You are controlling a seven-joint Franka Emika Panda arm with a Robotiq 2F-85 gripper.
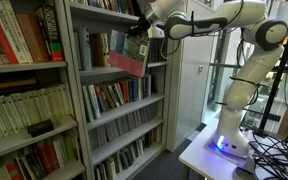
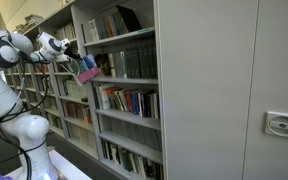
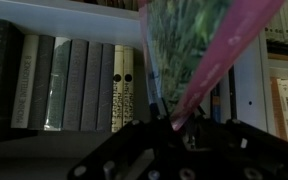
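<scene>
A thin book (image 1: 130, 54) with a pink edge and a green, picture-like cover hangs in the air in front of the bookcase. My gripper is shut on it, gripping near its lower edge in the wrist view, where the blurred cover (image 3: 189, 45) fills the upper middle. The second exterior view has the same book (image 2: 87, 70) tilted at the end of the arm, close to the shelves. From there the fingers are too small to make out.
Tall grey bookcases hold rows of books; dark grey volumes (image 3: 76, 85) stand upright behind the gripper. A shelf upright (image 3: 250, 95) is close on the right. The white table (image 1: 206, 158) by the robot's base holds a large tangle of black cables.
</scene>
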